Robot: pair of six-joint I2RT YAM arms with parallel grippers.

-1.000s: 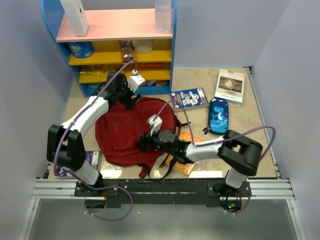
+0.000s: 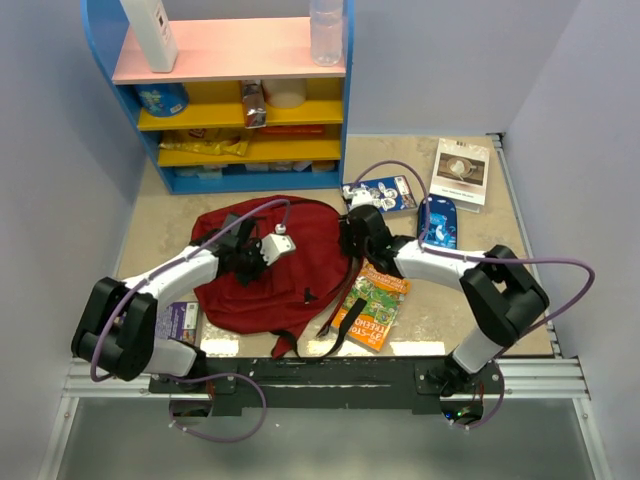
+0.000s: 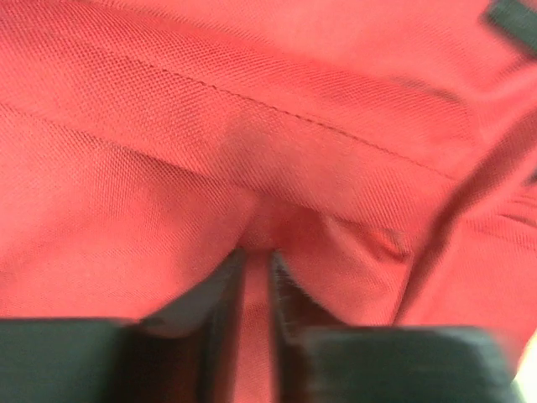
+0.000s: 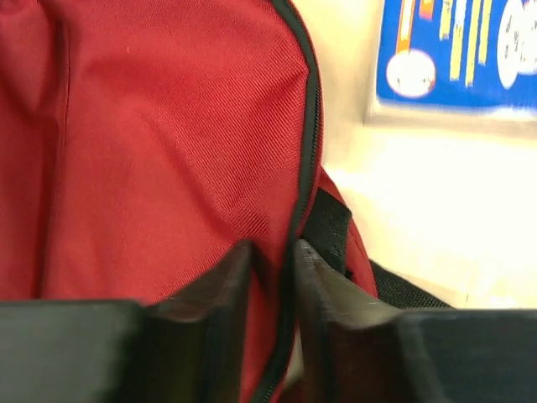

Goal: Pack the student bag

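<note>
The red bag lies flat in the middle of the table, its black straps trailing toward the front edge. Low over the bag's left half is my left gripper. Its fingers stand a small gap apart beside a stitched fold of red cloth; whether cloth lies between the tips is unclear. My right gripper is at the bag's right edge, shut on the black zipper edge, which runs between its fingers.
A blue boxed game, a blue pencil case, a white notebook and an orange book lie to the right. A purple book is at front left. Behind the bag stands a blue shelf.
The left gripper has come forward from the bag's back edge onto its left half. The right gripper has moved from the bag's middle to its right edge and closed there.
</note>
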